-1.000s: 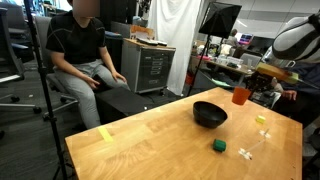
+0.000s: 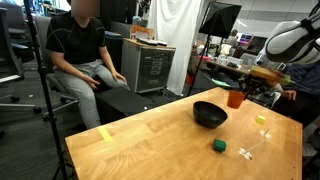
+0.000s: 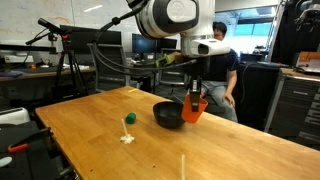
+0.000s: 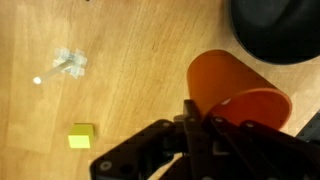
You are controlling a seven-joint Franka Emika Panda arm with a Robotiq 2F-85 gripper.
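An orange cup (image 4: 225, 85) is held by its rim, with my gripper shut on it in the wrist view. In exterior view 1 the cup (image 2: 236, 99) hangs just to the right of the black bowl (image 2: 209, 115), close to it. From exterior view 2 the cup (image 3: 194, 107) appears in front of the bowl (image 3: 168, 116), below my gripper (image 3: 195, 103). Part of the bowl (image 4: 280, 25) shows at the upper right of the wrist view, apart from the cup. Whether the cup's bottom touches the table is hard to tell.
A green block (image 2: 219, 145) stands in front of the bowl. A yellow block (image 4: 81, 136) and a white stick on a clear base (image 4: 68, 62) lie off to one side. The wooden table (image 2: 150, 140) is bare across its left part except for a yellow strip. Behind it sits a person (image 2: 85, 50).
The cup, held in my gripper, has shifted slightly to the left, nearer the bowl. The bowl and blocks stay in place.
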